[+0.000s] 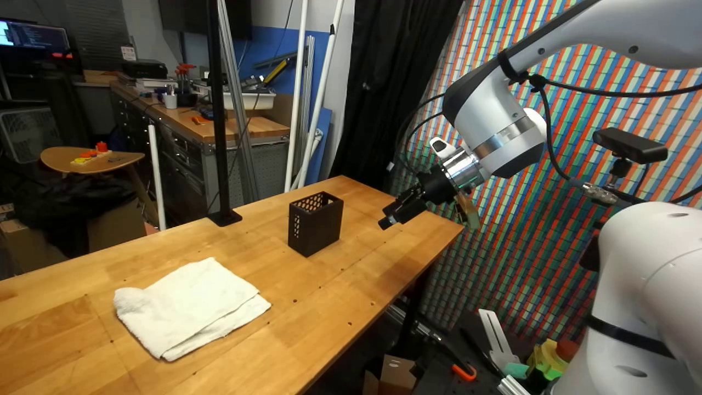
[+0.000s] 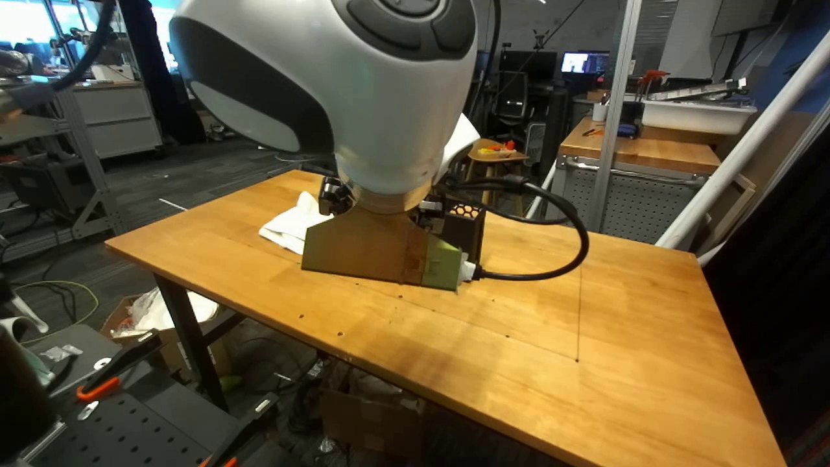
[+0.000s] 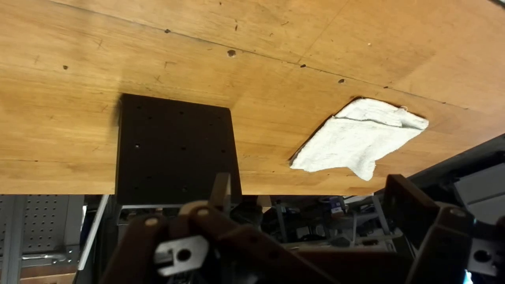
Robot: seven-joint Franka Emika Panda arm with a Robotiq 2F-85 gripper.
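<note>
Dark at the end of the arm, my gripper (image 1: 396, 214) hangs above the right end of the table, to the right of the black box and clear of it. In the wrist view, its fingers (image 3: 221, 193) stand wide apart, open, with nothing seen between them. The black box (image 1: 314, 227) stands upright on the table, with hexagonal holes in an end wall; its inside is mostly hidden. A folded white cloth (image 1: 189, 304) lies flat on the table, well away from the gripper. The arm partly covers the cloth (image 2: 292, 224) and box (image 2: 471, 223) in exterior view 2.
Bare wood surrounds the box and cloth on the table (image 1: 309, 309). A black post (image 1: 220, 138) rises at the table's far edge behind the box. Beside the arm hangs a black cable (image 2: 580, 233). A patterned curtain (image 1: 526, 263) is behind the arm.
</note>
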